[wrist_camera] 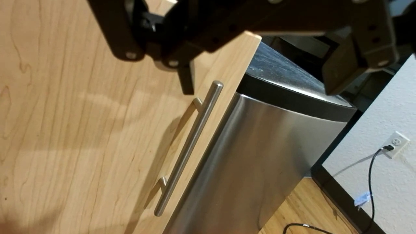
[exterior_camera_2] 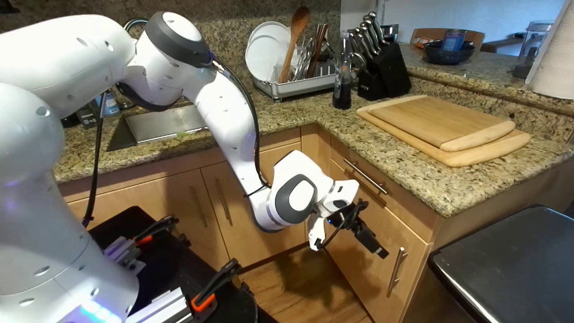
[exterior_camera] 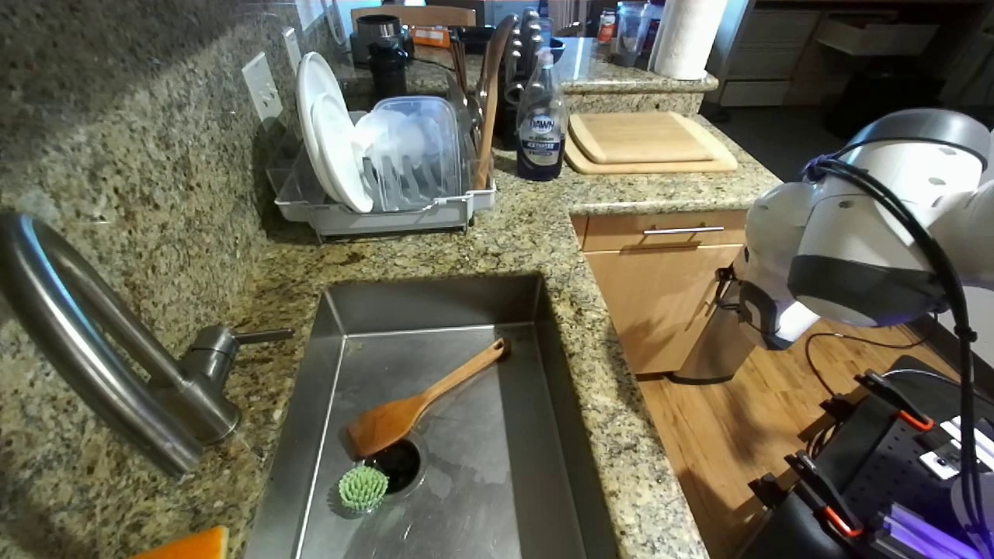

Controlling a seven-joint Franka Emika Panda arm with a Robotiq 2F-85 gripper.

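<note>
My gripper is open in the wrist view, its two dark fingers wide apart and nothing between them. Behind the left finger stands a wooden cabinet door (wrist_camera: pixel 78 117) with a long steel bar handle (wrist_camera: pixel 189 148). The right finger shows against the dark background above a steel trash can (wrist_camera: pixel 257 163). In exterior view 2 the gripper (exterior_camera_2: pixel 376 248) hangs below counter height, in front of the cabinet door and left of its vertical handle (exterior_camera_2: pixel 396 272). Whether a finger touches the door cannot be made out.
Above the door is a drawer with a horizontal handle (exterior_camera_2: pixel 364 176). Cutting boards (exterior_camera_2: pixel 441 126) lie on the counter. The sink (exterior_camera: pixel 447 401) holds a wooden spatula (exterior_camera: pixel 419 401) and a green brush (exterior_camera: pixel 363 488). A dish rack (exterior_camera: pixel 391 219) and soap bottle (exterior_camera: pixel 541 126) stand behind it.
</note>
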